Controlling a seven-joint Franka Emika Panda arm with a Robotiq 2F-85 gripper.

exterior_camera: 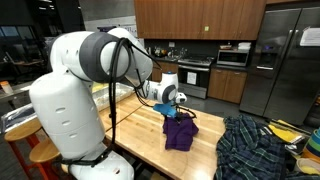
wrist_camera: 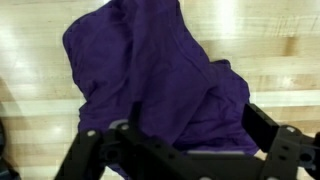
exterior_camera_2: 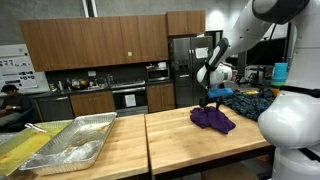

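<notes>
A dark purple cloth (exterior_camera: 180,134) lies crumpled on the wooden table. In exterior view 2 the same cloth (exterior_camera_2: 213,118) shows as a low, wrinkled heap. My gripper (exterior_camera: 176,110) is over its far part, pointing down. From the wrist, the cloth (wrist_camera: 165,75) fills the middle of the picture, with folds running across it. The gripper stands open, its dark fingers (wrist_camera: 262,125) wide apart at the lower edge. Cloth shows between and beneath them, and nothing is gripped. Whether the fingertips touch it, I cannot tell.
A dark quilted cover (exterior_camera: 252,148) lies to the right of the table. At the other side stands a foil-like tray (exterior_camera_2: 75,140) beside a yellow-green tray (exterior_camera_2: 30,148). Bare tabletop (exterior_camera_2: 175,138) surrounds the cloth.
</notes>
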